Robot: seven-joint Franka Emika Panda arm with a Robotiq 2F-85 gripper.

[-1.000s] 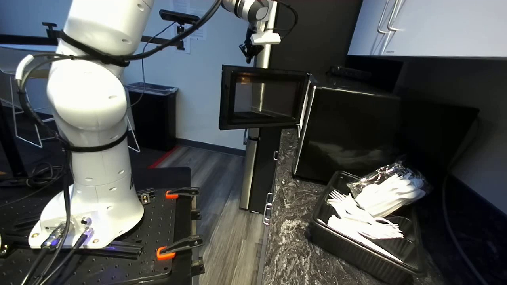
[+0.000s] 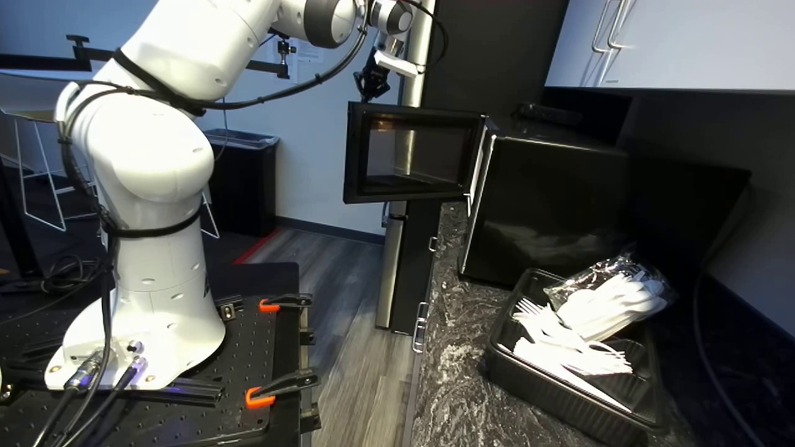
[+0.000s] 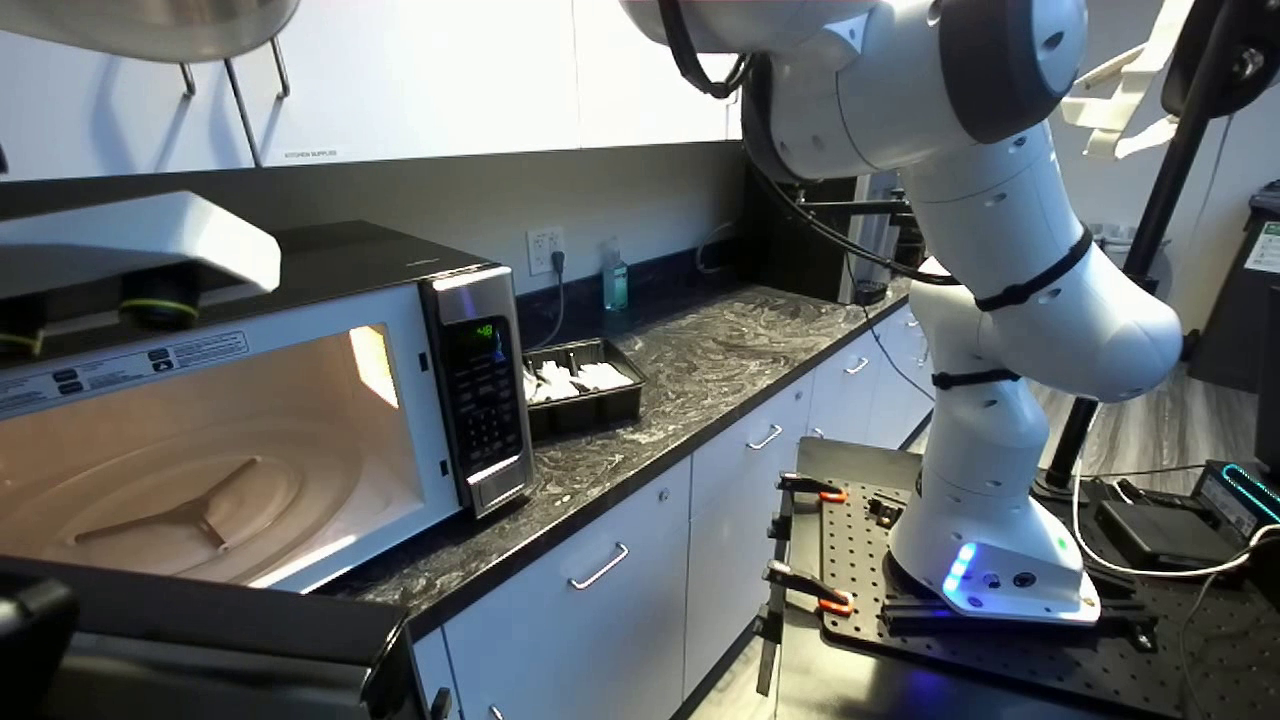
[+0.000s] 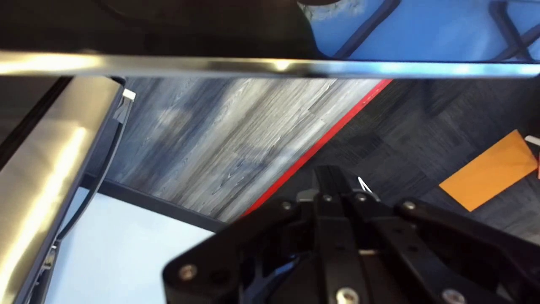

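Note:
The black microwave (image 2: 551, 216) stands on the counter with its door (image 2: 417, 195) swung wide open. Its lit interior (image 3: 300, 462), with a glass turntable, looks empty in exterior view 2. My gripper (image 2: 364, 98) is at the door's upper free corner in exterior view 1, fingers pointing down; whether it touches the door cannot be told. In the wrist view the gripper is shut, nothing showing between its fingers, and the door's shiny edge (image 4: 217, 66) crosses the top of the picture, apart from the fingertips.
On the counter beside the microwave, a black tray (image 2: 566, 406) holds white plastic cutlery. White cupboards (image 2: 685, 45) hang above the counter. A tall steel-edged appliance (image 4: 55, 167) stands to the left in the wrist view. Open floor (image 2: 358, 372) lies between robot base and counter.
In exterior view 1 my gripper has moved left and slightly down, from above the door's top edge to its free corner. The upper arm has tilted right. Door and tray are unmoved.

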